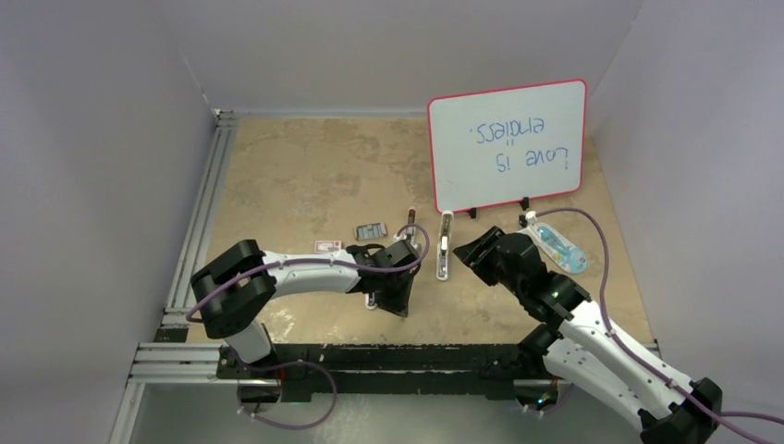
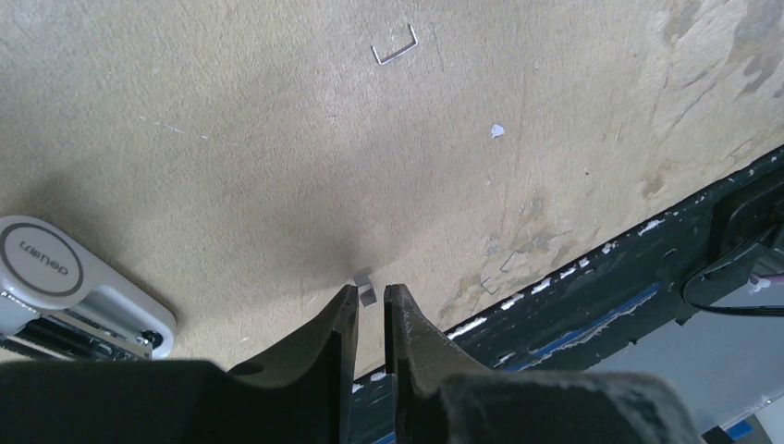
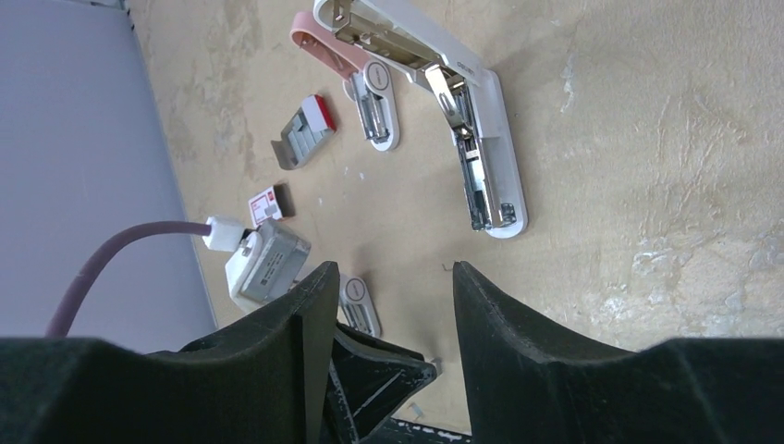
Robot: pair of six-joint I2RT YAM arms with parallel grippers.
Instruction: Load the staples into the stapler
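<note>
A short staple strip (image 2: pixel 365 289) lies on the table just beyond the tips of my left gripper. That gripper is slightly open, with a narrow gap between its fingers. In the right wrist view, the long white stapler (image 3: pixel 504 162) lies with its top swung up and its magazine exposed; from above, the same stapler (image 1: pixel 443 264) stands between both arms. My right gripper is open and empty, above the table to the right of that stapler in the top view.
A pink stapler (image 3: pixel 373 111), a grey staple tray (image 3: pixel 303 141) and a small box (image 3: pixel 268 205) lie farther left. Another white stapler (image 2: pixel 88 291) sits near my left gripper. A loose staple (image 2: pixel 396 48) lies on the table. A whiteboard (image 1: pixel 508 148) stands behind.
</note>
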